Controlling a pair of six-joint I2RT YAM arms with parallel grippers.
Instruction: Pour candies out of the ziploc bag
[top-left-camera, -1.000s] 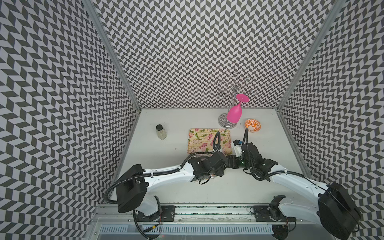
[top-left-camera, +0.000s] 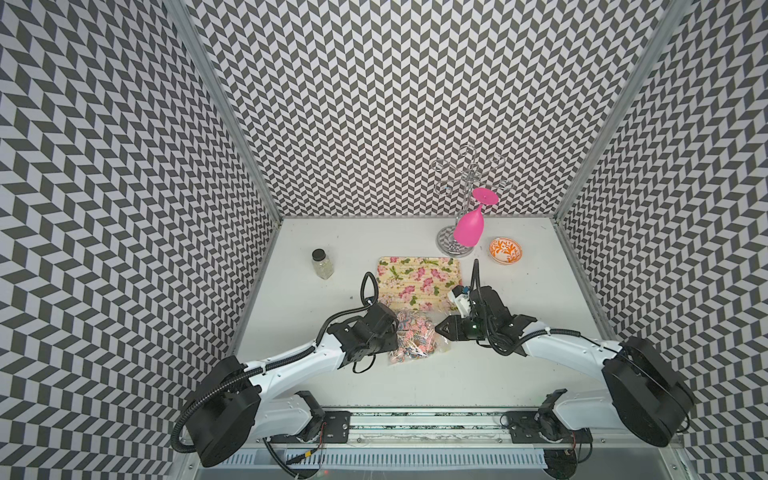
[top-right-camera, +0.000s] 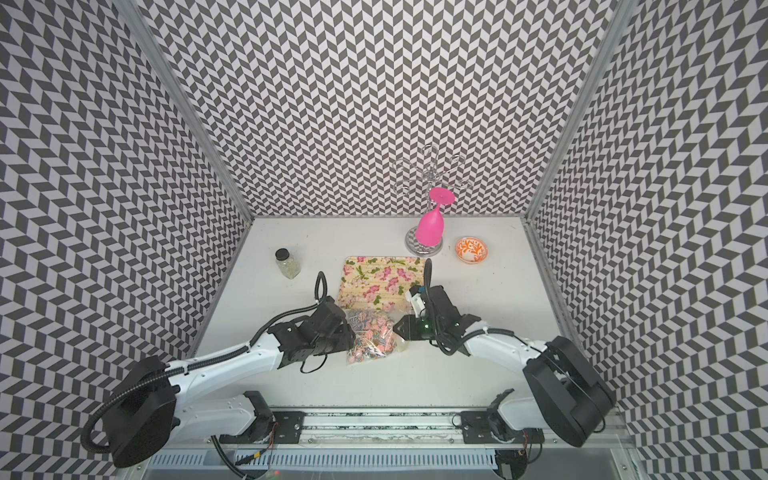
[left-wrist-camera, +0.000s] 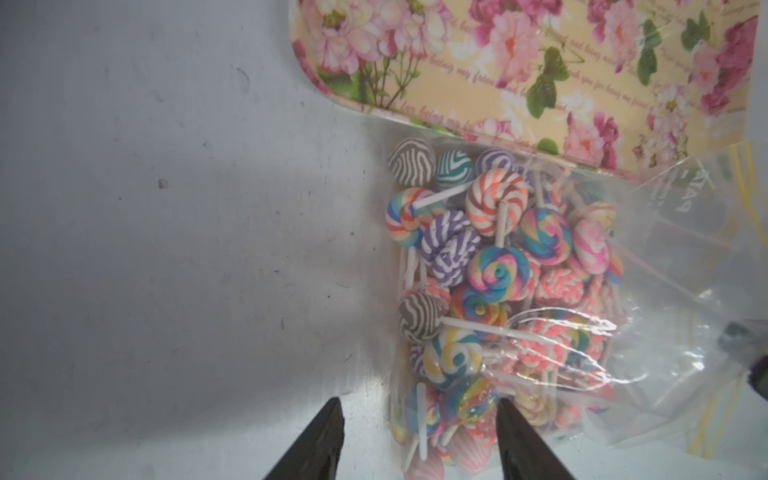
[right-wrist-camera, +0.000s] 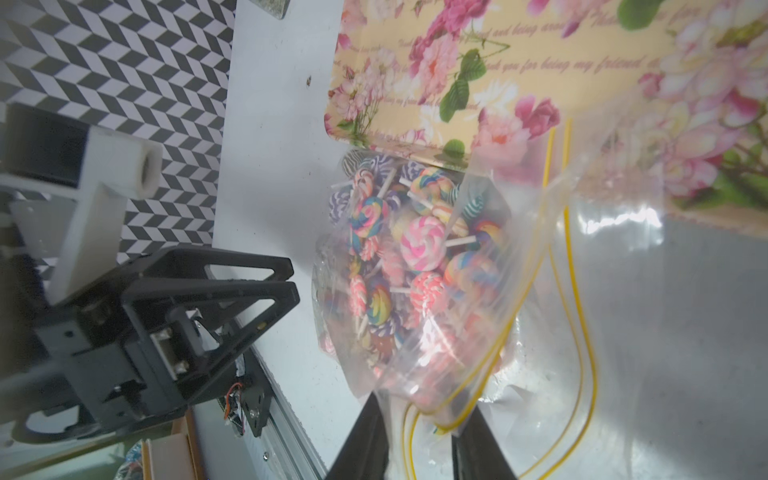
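A clear ziploc bag (left-wrist-camera: 672, 256) full of swirled lollipop-like candies (left-wrist-camera: 500, 272) lies in front of the floral tray (left-wrist-camera: 448, 88). Its yellow-striped mouth points right, and the film there stands open and raised in the right wrist view. My left gripper is open above the bag's closed left end, its fingers apart and empty. At the mouth end, my right gripper has its fingers apart, with the near edge of the bag's film (right-wrist-camera: 400, 436) passing between them. Whether they pinch the film is unclear.
Behind, a pink goblet (top-left-camera: 470, 227) hangs on a metal stand (top-left-camera: 448, 241), with an orange patterned bowl (top-left-camera: 505, 250) to its right. A lidded glass jar (top-left-camera: 322, 265) stands at the left. The table's front strip (top-left-camera: 416, 388) is clear.
My left gripper has moved left from beside the right one, uncovering the bag and its candies. The right gripper has shifted slightly left, to the bag's mouth.
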